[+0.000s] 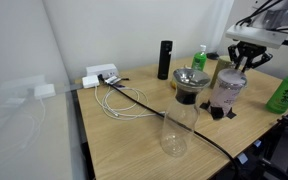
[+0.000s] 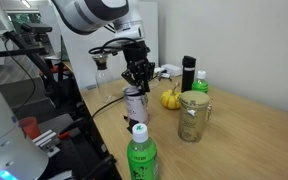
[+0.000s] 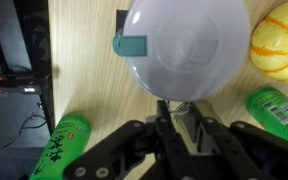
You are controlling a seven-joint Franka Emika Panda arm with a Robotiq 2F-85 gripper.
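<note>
A pale, cloudy cylindrical container (image 1: 225,95) stands upright near the right side of the table, with dark pieces at its foot. It also shows in the second exterior view as a whitish container (image 2: 136,108) below the arm. From above, its round white top (image 3: 189,40) carries a teal tab (image 3: 131,46) on one side. My gripper is at the near edge of that top, its fingers close together and shut on what looks like the container's rim. How much of the rim lies between them is hard to see.
Close by are a tan canister (image 2: 194,115), a yellow pumpkin (image 3: 282,42) and green bottles (image 2: 142,155). A clear glass (image 1: 179,130) and a black cable (image 1: 149,105) lie further left. The table's front left is mostly free.
</note>
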